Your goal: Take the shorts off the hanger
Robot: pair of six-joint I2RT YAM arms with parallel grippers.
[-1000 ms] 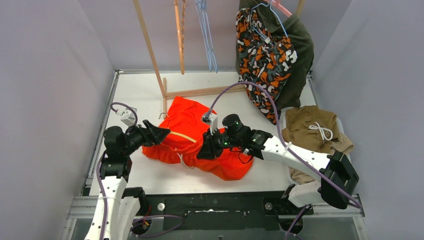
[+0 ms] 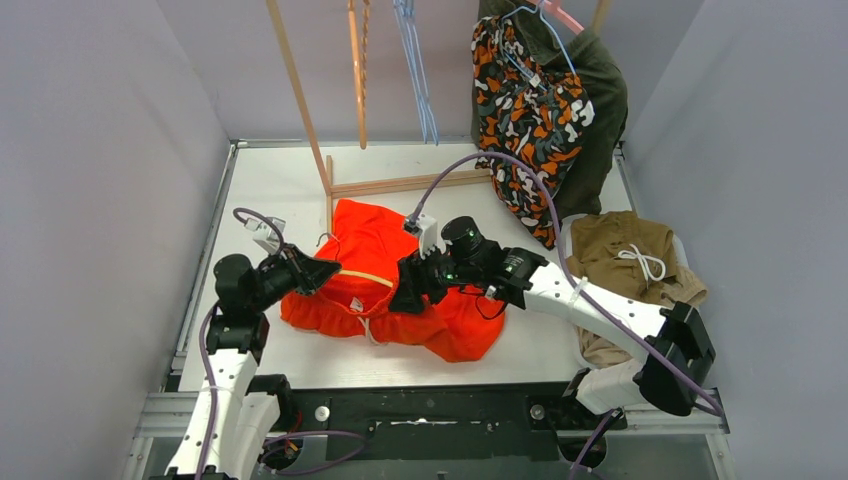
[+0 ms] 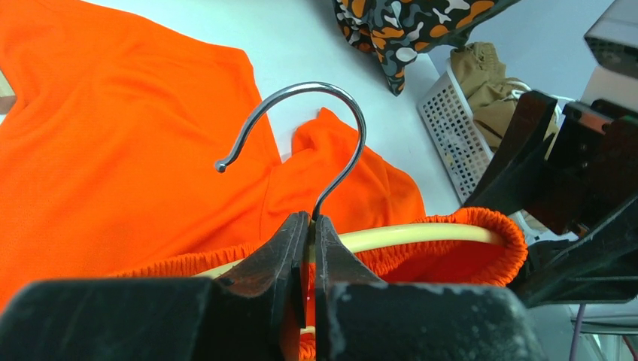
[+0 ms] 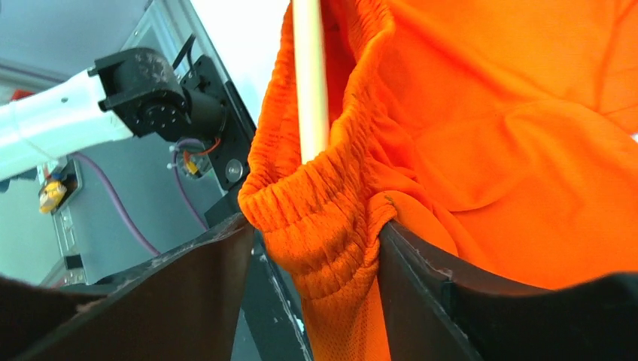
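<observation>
Orange shorts (image 2: 450, 330) lie spread on the white table, a yellow hanger (image 3: 406, 232) inside their ribbed waistband (image 4: 316, 218). In the left wrist view my left gripper is shut on the metal stem of the hanger's hook (image 3: 353, 113), at the middle of the bar. At the waistband's right end, my right gripper stands open, its fingers either side of the bunched orange fabric.
Camouflage and olive garments (image 2: 530, 120) hang at the back right. A basket (image 3: 444, 128) with khaki clothing stands at the right. A wooden rack (image 2: 410, 183) stands behind the shorts; bare table shows at left and back.
My left gripper has closed at the hook's stem and moved slightly down. My right gripper has shifted a little at the waistband's end.
</observation>
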